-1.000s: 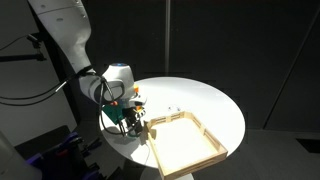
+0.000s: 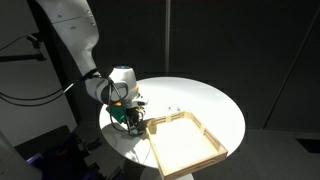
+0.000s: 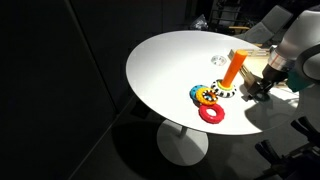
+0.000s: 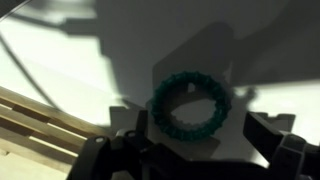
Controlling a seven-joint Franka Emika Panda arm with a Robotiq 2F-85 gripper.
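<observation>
A dark green ring (image 4: 158,106) with a bumpy edge lies flat on the white table in the wrist view. My open gripper is above it, with one finger on either side and nothing held. In exterior view 2, an orange post (image 3: 236,68) stands upright at a black-and-white ring (image 3: 226,88). A blue-and-yellow ring (image 3: 205,97) and a red ring (image 3: 211,114) lie nearby. The gripper (image 3: 262,95) is low over the table to the right of the post there. In exterior view 1, the white arm partly hides these toys.
A shallow wooden box (image 2: 184,145) sits close beside the gripper; its wooden edge (image 4: 40,115) crosses the left of the wrist view. Behind it, the round white table (image 2: 215,100) is mostly clear.
The gripper has shifted slightly to the right in exterior view 1, toward the green ring. The wooden box has stayed in place.
</observation>
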